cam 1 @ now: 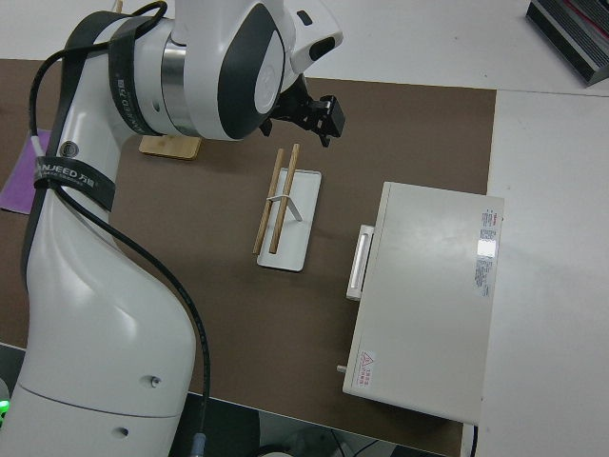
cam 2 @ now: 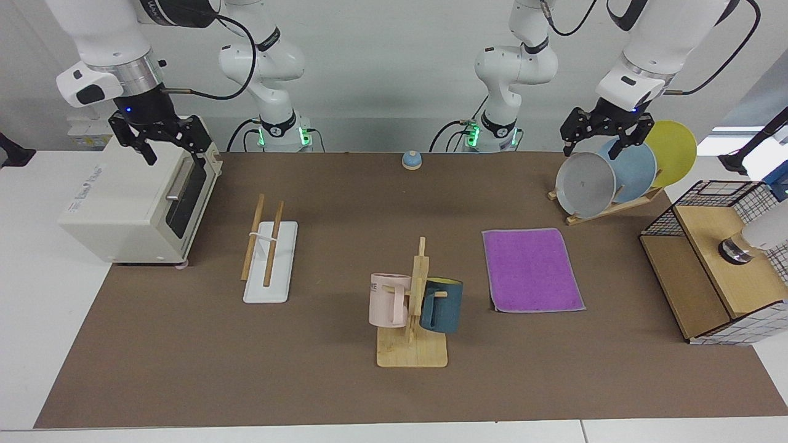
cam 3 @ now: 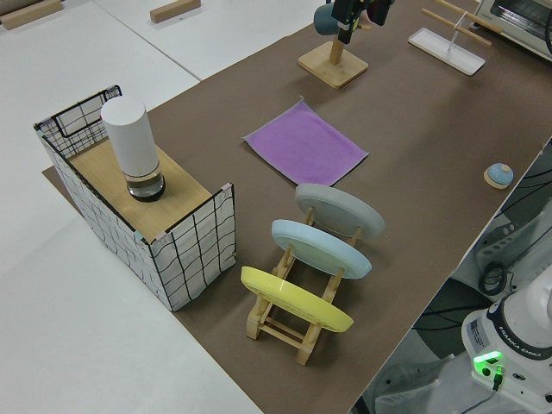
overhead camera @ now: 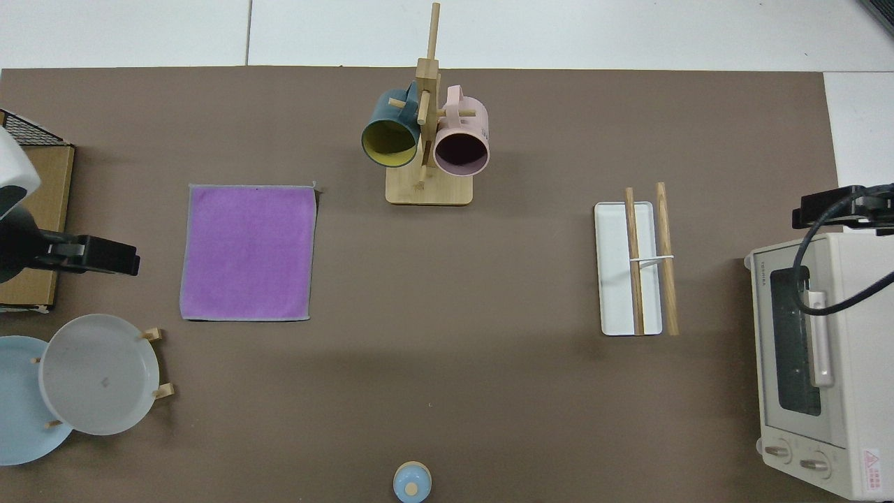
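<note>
Two black grippers hang at the workspace sides. One [cam 2: 603, 147] is over the plate rack, where grey [overhead camera: 99, 374], blue [cam 2: 635, 166] and yellow [cam 2: 676, 147] plates stand. The other [cam 2: 173, 151] is over the white oven [overhead camera: 830, 369]. Both appear to have nothing between their fingers; whether they are open or shut is unclear. A wooden mug tree [overhead camera: 427, 188] holds a teal mug [overhead camera: 377, 117] and a pink mug [overhead camera: 469, 117]. A purple cloth [overhead camera: 247, 251] lies flat.
A white tray with wooden dowels [overhead camera: 612, 268] lies beside the oven. A wire-sided wooden shelf [cam 2: 694, 295] bears a white cylinder [cam 3: 129, 138]. A small blue round object [overhead camera: 412, 482] sits at the table edge. The middle of the brown mat is clear.
</note>
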